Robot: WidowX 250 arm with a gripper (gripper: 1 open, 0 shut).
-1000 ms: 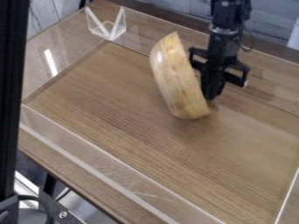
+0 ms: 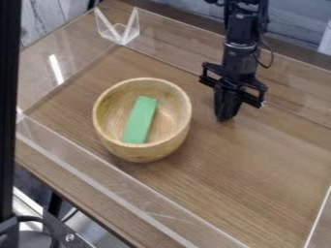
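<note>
A round wooden bowl (image 2: pixel 118 131) rests upright on the left-centre of the wooden table (image 2: pixel 220 194), holding a green block (image 2: pixel 141 119). Just to the right of the bowl, my black gripper (image 2: pixel 225 107) is low over the table, apart from the bowl. It looks shut; its fingertips are dark and small, and nothing shows between them.
A small clear angular object (image 2: pixel 116 29) is at the back left. The front and right of the table are clear. Dark cables lie off the table at the lower left.
About a second ago the bowl was tipped up on its side beside my gripper; it now lies upright further left, the green block visible inside. The gripper has shifted slightly.
</note>
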